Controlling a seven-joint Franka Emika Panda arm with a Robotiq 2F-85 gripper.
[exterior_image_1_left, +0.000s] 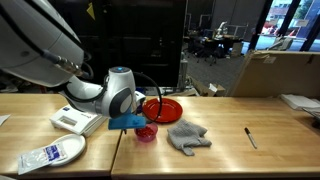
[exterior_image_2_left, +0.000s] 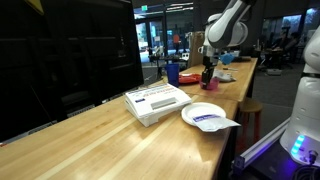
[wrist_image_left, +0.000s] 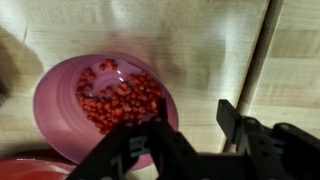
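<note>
A pink bowl (wrist_image_left: 62, 118) holding many small red pieces (wrist_image_left: 118, 97) fills the left of the wrist view. My gripper straddles the bowl's right rim, with a gap between its fingers. One finger (wrist_image_left: 157, 140) overlaps the bowl's inside, while the other finger (wrist_image_left: 238, 130) is outside it over bare table. I cannot tell whether either touches the rim. From exterior view 1, the gripper (exterior_image_1_left: 128, 123) appears at the left edge of the bowl (exterior_image_1_left: 147, 133). Exterior view 2 shows the bowl (exterior_image_2_left: 211, 85) small, below the arm.
Behind the bowl lies a red plate (exterior_image_1_left: 166, 109), and a crumpled grey cloth (exterior_image_1_left: 188, 137) is to its right. A white plate (exterior_image_1_left: 70, 149) with a packet (exterior_image_1_left: 40, 158) sits at the front left, near a white box (exterior_image_1_left: 77, 120). Farther right, the table is mostly clear around a pen (exterior_image_1_left: 250, 138).
</note>
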